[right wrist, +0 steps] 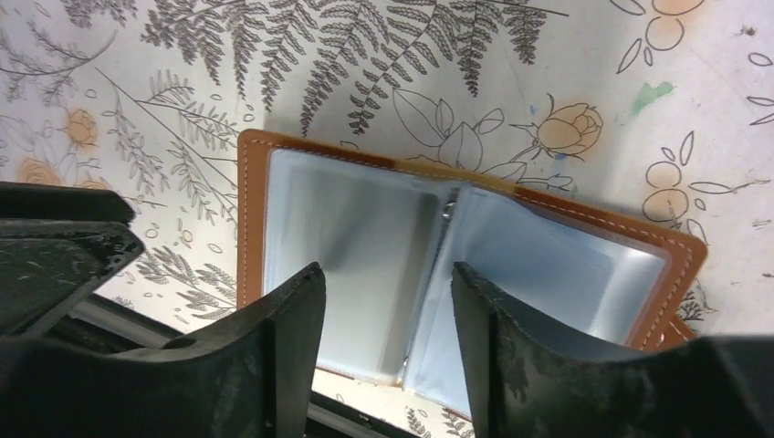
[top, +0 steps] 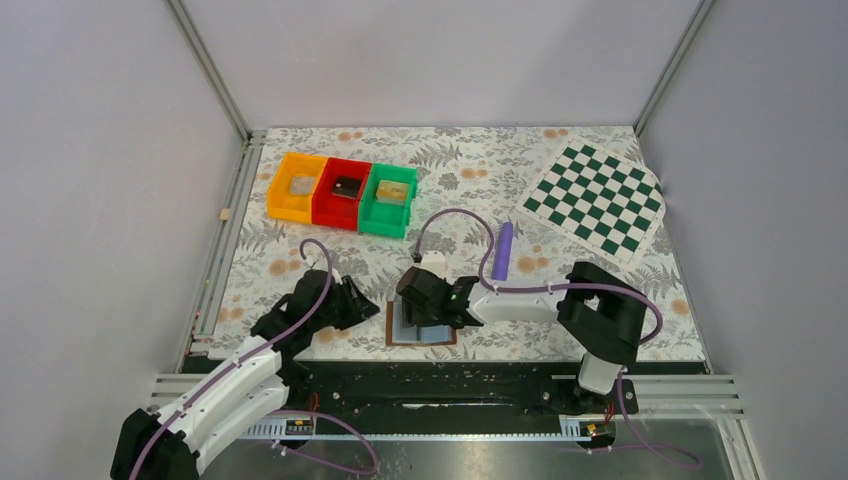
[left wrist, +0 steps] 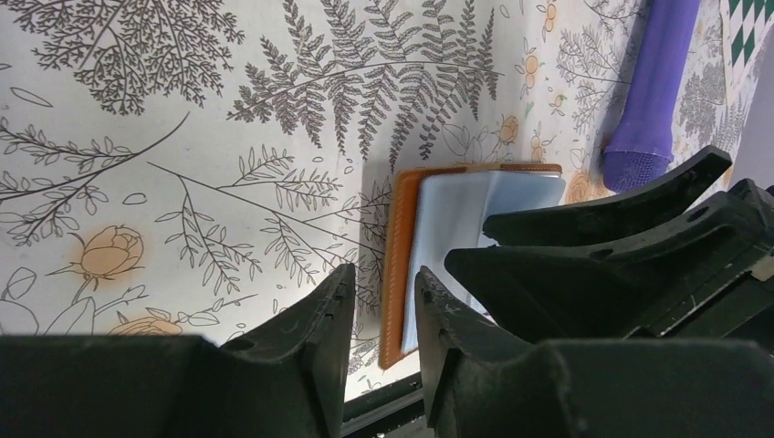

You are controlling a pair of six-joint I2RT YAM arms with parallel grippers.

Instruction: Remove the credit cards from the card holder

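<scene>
The open card holder point(top: 436, 336), brown-edged with pale translucent sleeves, lies flat near the table's front edge. In the right wrist view its left sleeve point(right wrist: 351, 246) and right sleeve point(right wrist: 548, 265) meet at a central fold. Over that fold hovers my right gripper, partly open, its fingers apart and nothing seen between them. My left gripper stands open just left of the holder's brown edge point(left wrist: 399, 265), empty. Three bins at the back hold cards: a pale one point(top: 302, 185), a black one point(top: 347, 187) and a yellow one point(top: 392, 191).
Yellow point(top: 290, 209), red point(top: 335, 214) and green point(top: 382, 221) bins stand side by side at the back left. A purple microphone point(top: 503, 252) lies behind the right arm. The chessboard point(top: 597, 200) is at the back right.
</scene>
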